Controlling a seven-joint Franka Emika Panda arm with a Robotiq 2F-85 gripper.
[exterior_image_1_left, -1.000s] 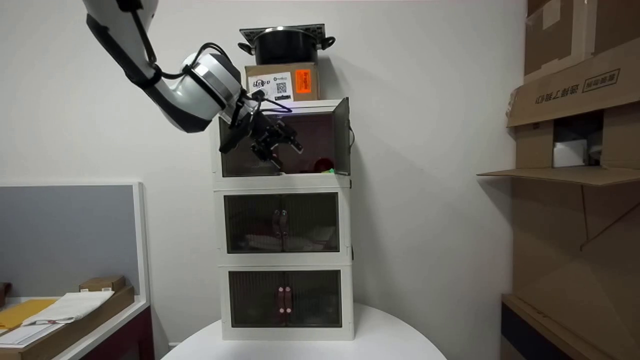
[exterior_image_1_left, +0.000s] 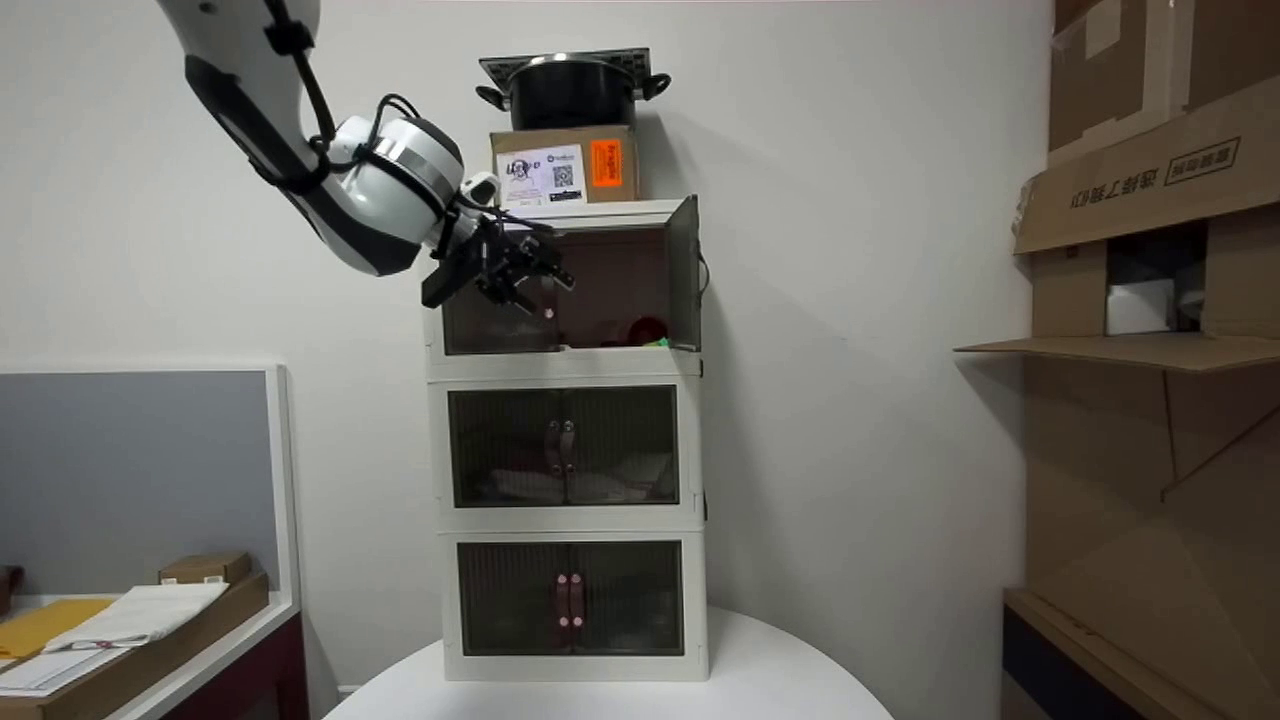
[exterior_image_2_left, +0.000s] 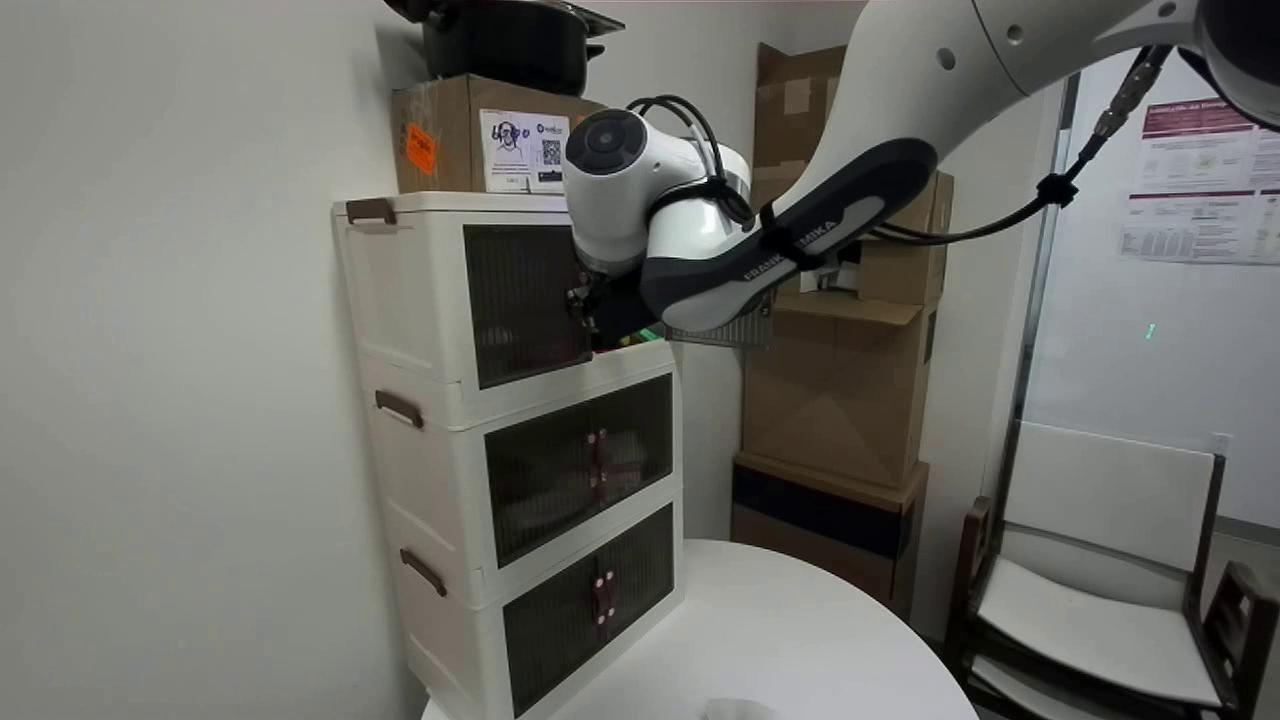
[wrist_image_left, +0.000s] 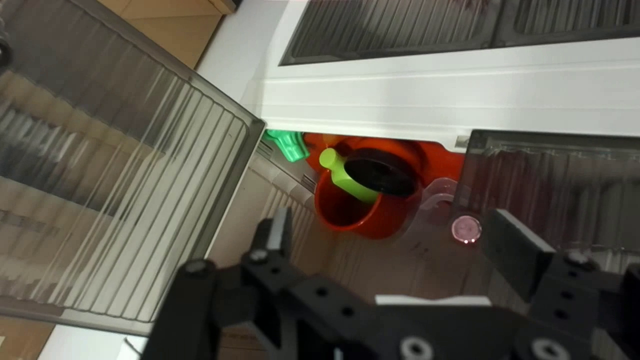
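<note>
My gripper (exterior_image_1_left: 549, 294) stands open in front of the top compartment of a white cabinet (exterior_image_1_left: 570, 520), with nothing between its fingers. One dark finger (wrist_image_left: 279, 231) shows at the left of the wrist view and the other at the right, spread wide. The compartment's right door (exterior_image_1_left: 684, 276) is swung open; its left door (exterior_image_2_left: 524, 302) is shut. Inside, beyond the fingertips, sits a red cup (wrist_image_left: 384, 216) with a light green handle (wrist_image_left: 354, 182) and a black round piece (wrist_image_left: 382, 172) at its mouth. A green item (wrist_image_left: 289, 144) lies beside it, near the open door's hinge.
A cardboard box (exterior_image_1_left: 564, 166) with a black pot (exterior_image_1_left: 572, 94) on it stands on top of the cabinet. The middle and bottom compartments are shut. Stacked cardboard boxes (exterior_image_1_left: 1152, 480) fill the right side, and the round white table (exterior_image_1_left: 792, 672) is clear in front.
My gripper has moved left and slightly up in exterior view 1, away from the open compartment's middle. The cabinet doors and the red cup look unmoved.
</note>
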